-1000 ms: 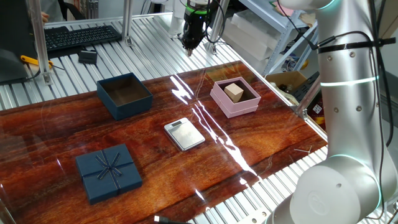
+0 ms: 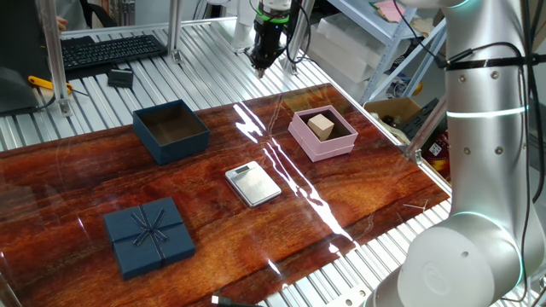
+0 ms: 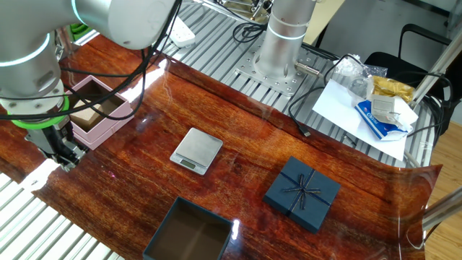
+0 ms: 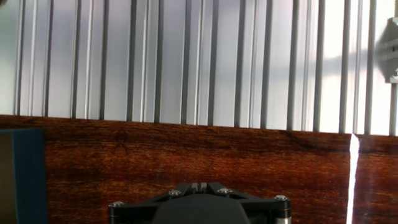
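Observation:
A wooden block [image 2: 321, 127] rests inside the open pink box [image 2: 322, 153]; in the second exterior view the arm and cables partly cover that box [image 3: 108, 132]. A silver scale [image 2: 253, 183] lies flat in the middle of the wood-grain sheet. To its left are an open, empty-looking dark blue box [image 2: 177, 152] and a dark blue lid with a ribbon bow [image 2: 149, 237]. My gripper [image 2: 259, 73] hangs above the far edge of the sheet, clear of every box. Seen from the wrist, the gripper has its fingertips together with nothing visible between them.
Ribbed metal table [image 2: 213, 89] surrounds the sheet. A keyboard [image 2: 111, 51] sits at the back left, and metal frame posts rise at the edges. White paper [image 3: 361, 123] with packets lies beside the arm's base. Bare sheet surrounds the scale.
The large arm link in the first exterior view has shifted slightly to the right. The gripper has barely moved, and the boxes, block and scale are where they were.

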